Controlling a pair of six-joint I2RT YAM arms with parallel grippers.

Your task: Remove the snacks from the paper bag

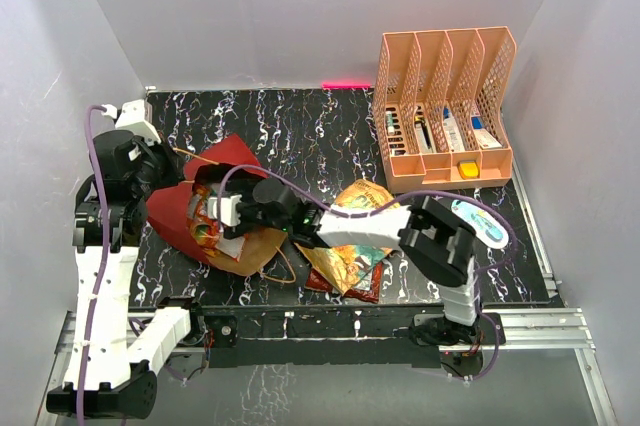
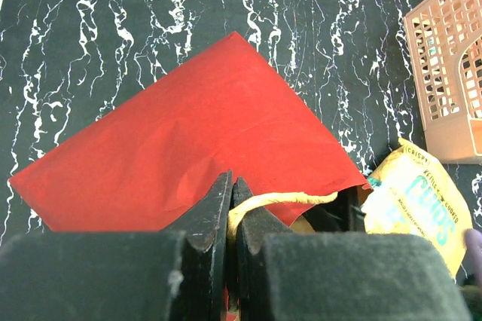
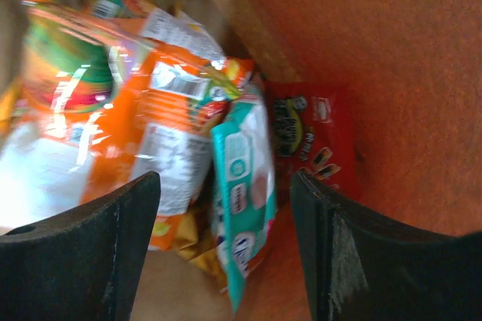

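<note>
The red paper bag [image 1: 175, 214] lies tilted on the table, its mouth facing right. My left gripper is shut on its tan cord handle [image 2: 282, 198]. My right gripper reaches into the mouth, open, its fingers [image 3: 139, 208] on either side of a teal packet [image 3: 239, 163] and apart from each other. An orange packet [image 3: 177, 76] lies left of the teal one, a dark red packet [image 3: 331, 140] right of it. From above, the right arm hides much of the mouth. Outside lie a yellow snack bag [image 2: 422, 197] and a red packet [image 1: 367, 284].
A peach divided organizer [image 1: 440, 184] holding small items stands at the back right. Beside it lies a white-and-blue package [image 1: 480, 223]. The dark marbled tabletop [image 1: 310, 131] is clear behind the bag. My right arm [image 1: 350, 230] spans the yellow snack bag.
</note>
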